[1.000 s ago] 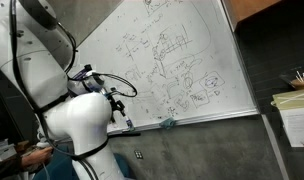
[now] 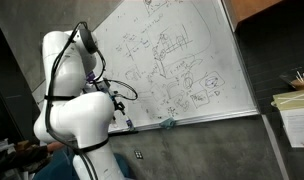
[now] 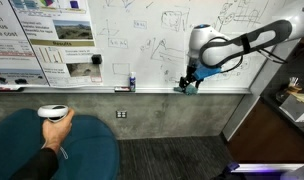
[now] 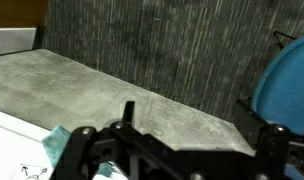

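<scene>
A teal cloth (image 2: 169, 124) rests on the ledge under the whiteboard (image 2: 177, 65), which carries dark handwriting and sketches. In the wrist view, part of the cloth (image 4: 58, 142) shows at the lower left, beside my gripper rather than between its fingers. My gripper is open, its two dark fingertips wide apart with only the grey wall and dark floor behind the gap. From the other side, the gripper (image 3: 194, 77) appears in front of the board close to the cloth (image 3: 188, 90); their exact distance cannot be told.
A small bottle (image 3: 133, 80) stands on the board's ledge. A person's hand (image 3: 58, 130) holds a white controller over a blue chair (image 3: 87, 155). At the right sits a counter with a box (image 2: 294, 101) and papers. Open floor lies below the board.
The arm's upper links have swung rightward in the first exterior view, and the gripper has shifted slightly. The cloth on the ledge looks unmoved.
</scene>
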